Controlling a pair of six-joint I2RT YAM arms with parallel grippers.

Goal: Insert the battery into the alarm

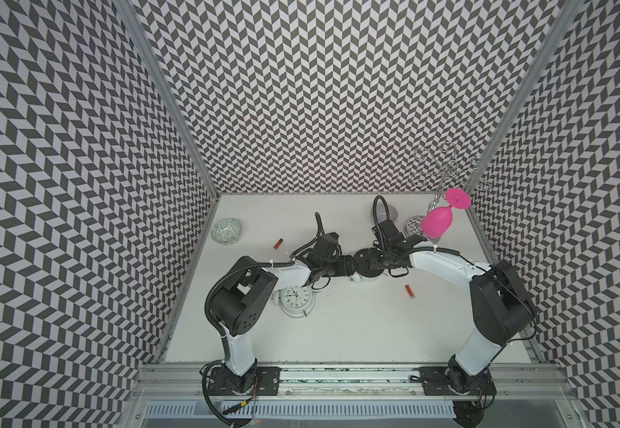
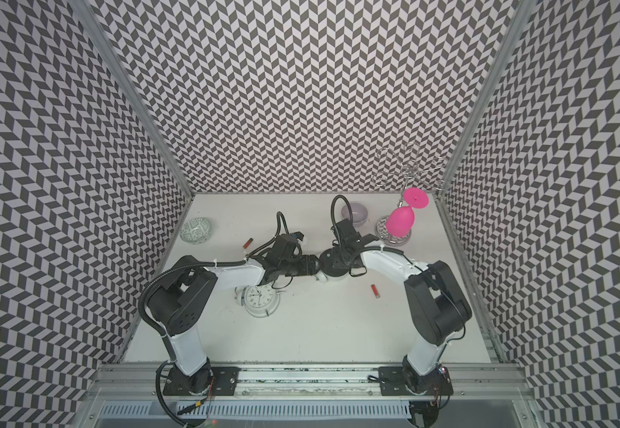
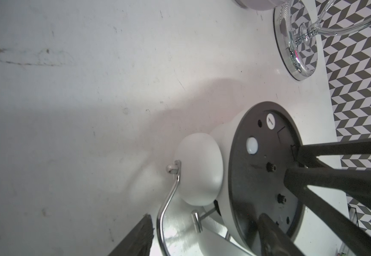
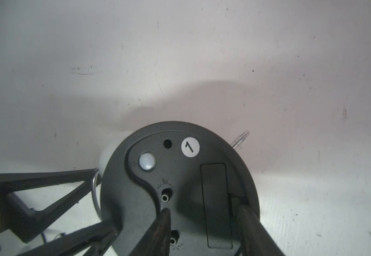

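An alarm clock (image 4: 181, 179) lies with its black back upward between both grippers, its battery cover (image 4: 215, 204) visible in the right wrist view. My left gripper stands open at the clock's bell side. My right gripper is open over the back, fingertips around the cover area, one near the latch. Two red batteries lie on the table, one (image 1: 410, 291) right of the clock, another (image 1: 278, 243) at the back left.
A second, face-up clock (image 1: 296, 300) sits under the left arm. A patterned bowl (image 1: 225, 230) is at back left; a purple bowl (image 2: 354, 212) and a chrome stand (image 3: 281, 42) with pink items occupy the back right. The front table is mostly clear.
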